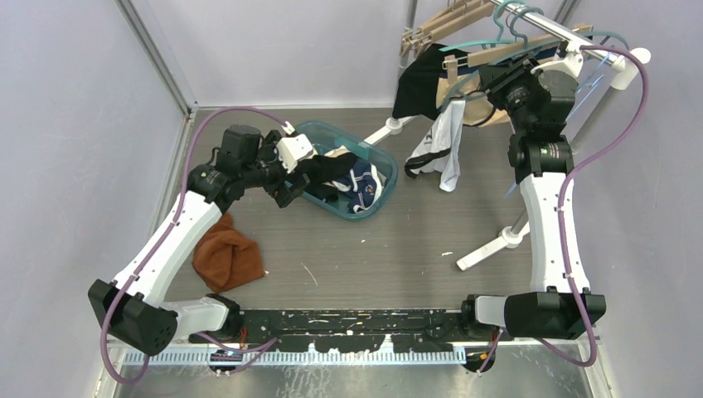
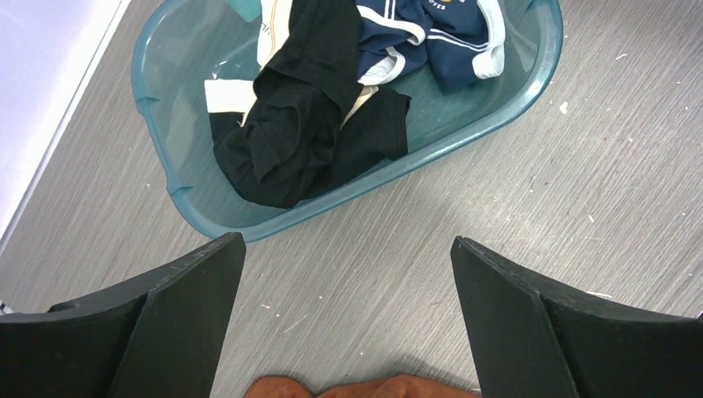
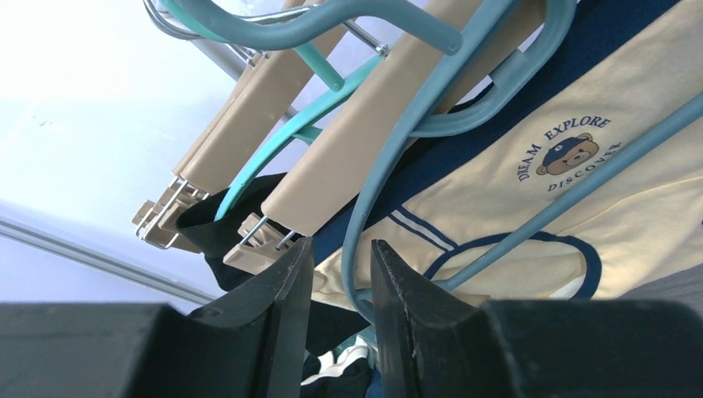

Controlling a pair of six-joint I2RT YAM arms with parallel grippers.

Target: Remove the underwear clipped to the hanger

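Observation:
Cream underwear (image 3: 630, 174) with navy trim and a bear print hangs from a wooden clip hanger (image 3: 332, 182). In front of it crosses a blue hanger (image 3: 358, 220). My right gripper is up at the rack, its fingers part-way apart, with the bend of the blue hanger showing in the gap; whether the fingers touch it is unclear. No cloth is visibly pinched there. By the near side of the teal basket (image 2: 464, 141), my left gripper stands wide open and empty. Black clothing (image 2: 298, 124) and navy clothing (image 2: 452, 41) lie in the basket.
More hangers crowd the rack's rail (image 1: 551, 25). A white-and-black garment (image 1: 443, 145) hangs below the blue hanger. On the floor at left lies a brown cloth (image 1: 228, 253). Between basket and rack foot (image 1: 489, 249) the floor is mostly clear.

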